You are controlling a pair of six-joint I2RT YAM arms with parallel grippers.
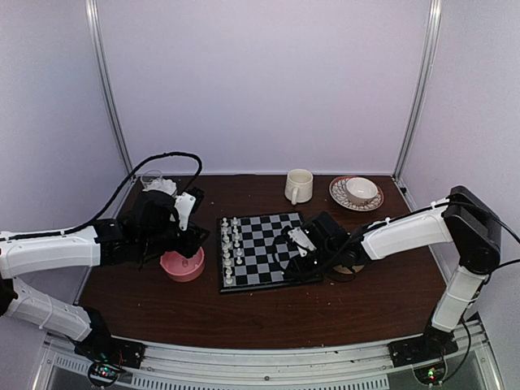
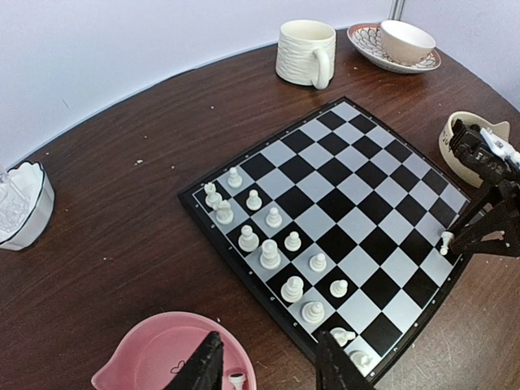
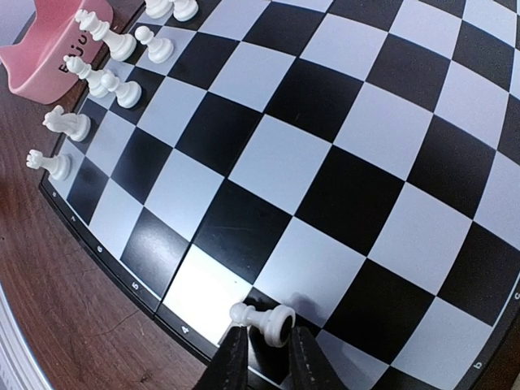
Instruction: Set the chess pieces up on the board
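The chessboard [image 1: 258, 244] has white pieces standing along its left side, among them a rook [image 3: 50, 164] and a knight [image 3: 67, 123]. A white piece [image 3: 264, 321] lies on its side near the board's edge, right at the tips of my right gripper, whose fingers are apart. Whether it touches them is unclear. My left gripper hangs open over the pink bowl [image 2: 166, 349], beside the board, with a white piece [image 2: 237, 382] visible in that bowl.
A mug [image 1: 299, 185], a saucer with a bowl [image 1: 360, 189] and a small cream bowl [image 2: 455, 154] stand beyond and right of the board. A white container [image 2: 24, 219] sits at the back left. The front table is clear.
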